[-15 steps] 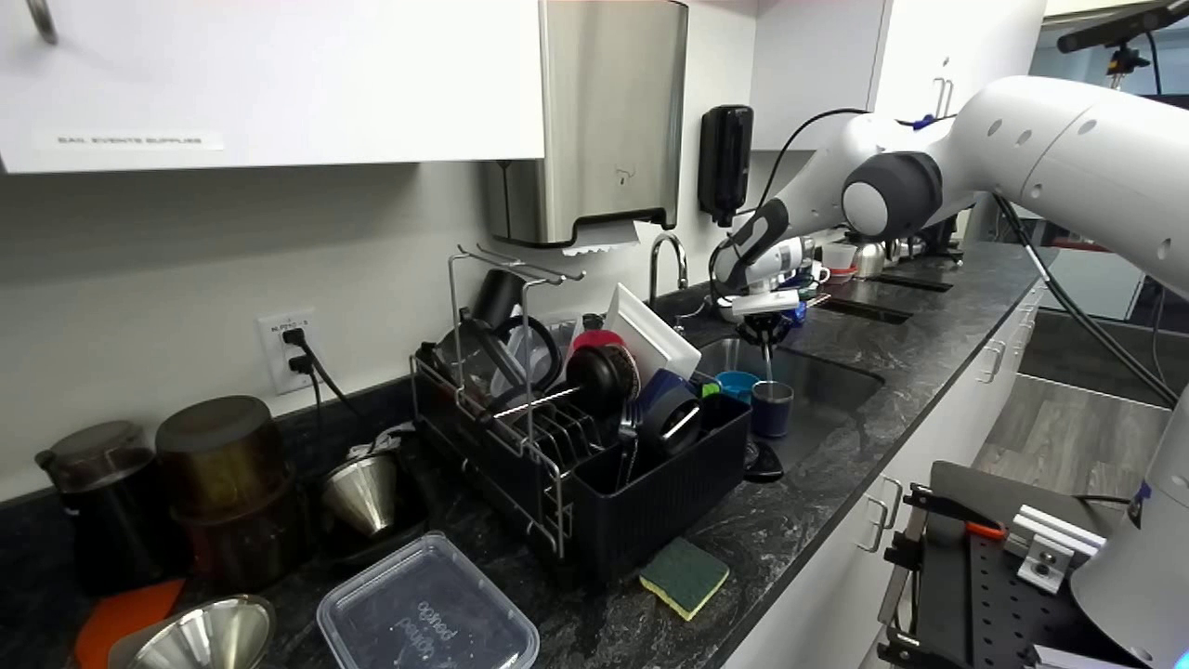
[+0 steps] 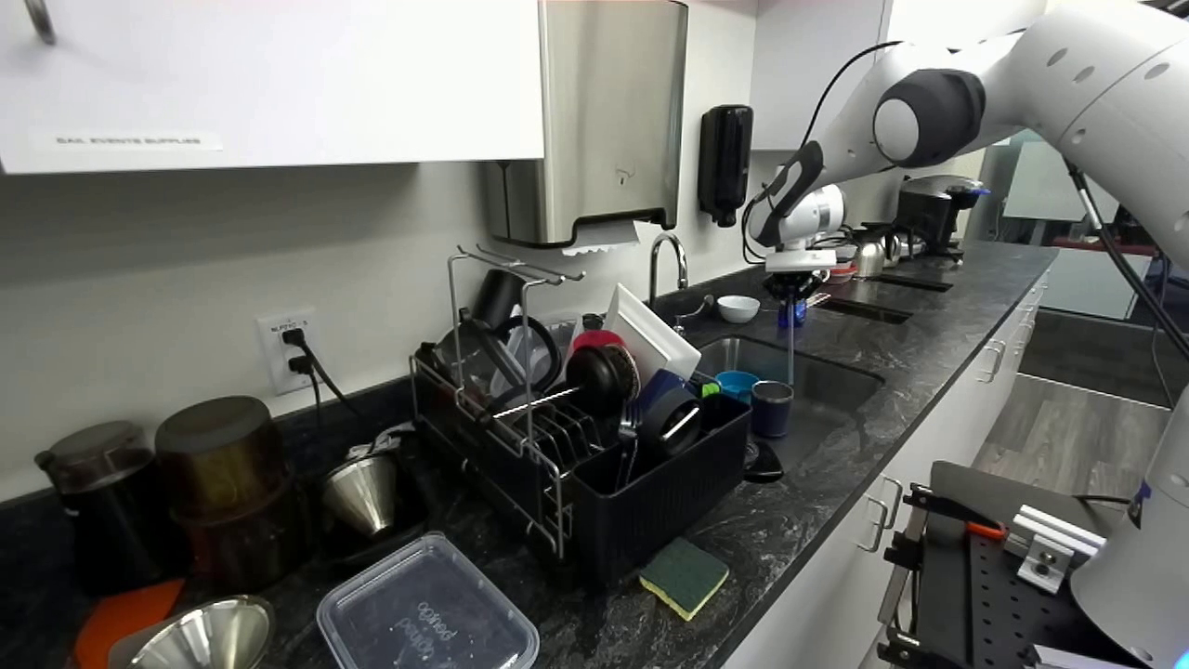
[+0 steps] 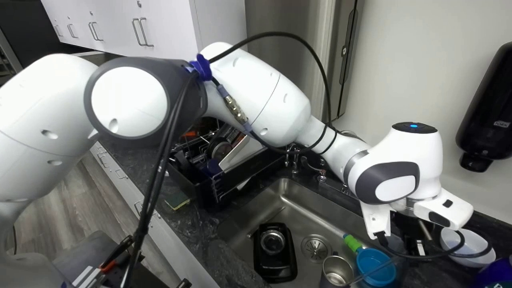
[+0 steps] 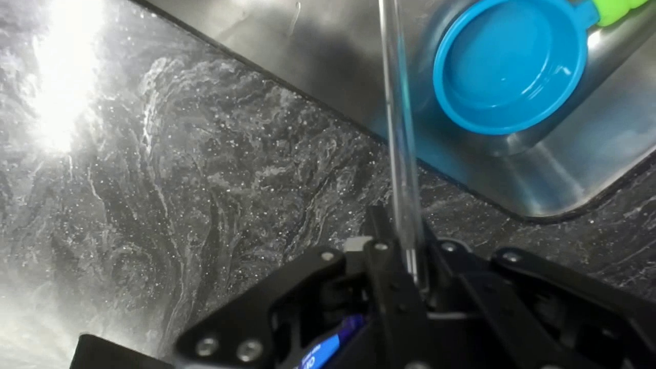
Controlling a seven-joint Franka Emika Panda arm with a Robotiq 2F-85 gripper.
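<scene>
A thin clear rod (image 4: 400,135) is pinched in my gripper, which is shut around one end of it. In exterior view 1 the rod (image 2: 791,346) hangs roughly upright from the gripper (image 2: 790,292), with its low end by the rim of a dark cup (image 2: 770,411) in the sink. Whether that end is inside or past the rim, I cannot tell. From the other side the cup (image 3: 336,272) shows a metallic inside, and the rod (image 3: 377,269) slants across the blue pan. The fingertips are visible below the wrist in exterior view 2.
Beside the cup sits a blue pan (image 4: 513,67) with a green handle. A black tray (image 3: 275,254) lies in the sink (image 3: 283,192). Near the gripper are a white bowl (image 3: 468,247) and a blue bottle (image 3: 499,273). The full dish rack (image 2: 658,491) stands alongside.
My gripper has risen and moved away from the camera along the counter, carrying the rod. Earlier the rod reached down into the cup's mouth; the cup has stayed put.
</scene>
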